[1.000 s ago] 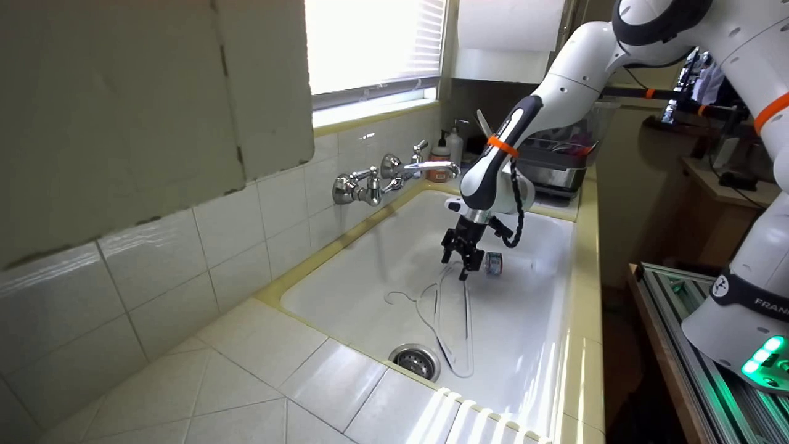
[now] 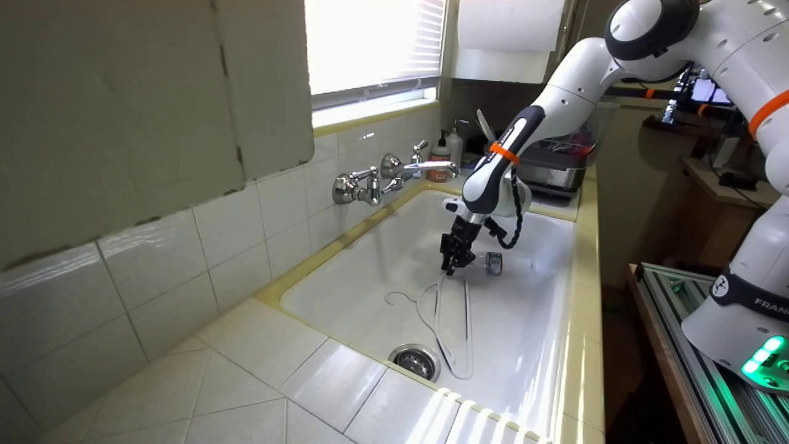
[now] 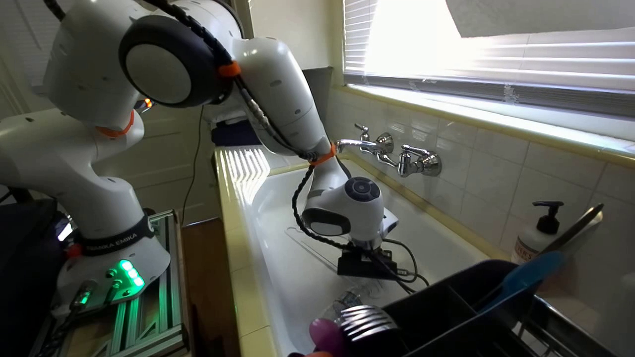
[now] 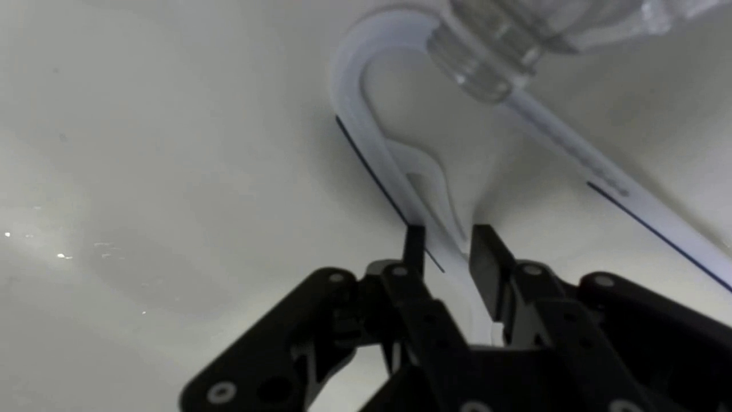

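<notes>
A white plastic hanger (image 2: 469, 318) lies flat in the white sink (image 2: 347, 296), its hook pointing toward the tiled wall. My gripper (image 2: 447, 267) is low in the basin at the hanger's far end. From the wrist, the hanger's curved end (image 4: 370, 137) runs down between the two black fingers of my gripper, which are closed around that bar. A clear bottle (image 4: 473, 62) rests over another stretch of the hanger, its cap end touching or just above it. My arm mostly blocks the hanger in the second exterior view.
The drain (image 2: 415, 362) sits at the sink's near end. A chrome faucet (image 2: 433, 169) juts from the wall above the basin. A dark dish rack (image 3: 452, 309) with utensils stands at the far end, beside a soap bottle (image 3: 533, 238). The basin's wall side is clear.
The fingers were spread wide a second ago and have now closed around the hanger's bar. My gripper has come slightly lower. The hanger itself looks almost unmoved.
</notes>
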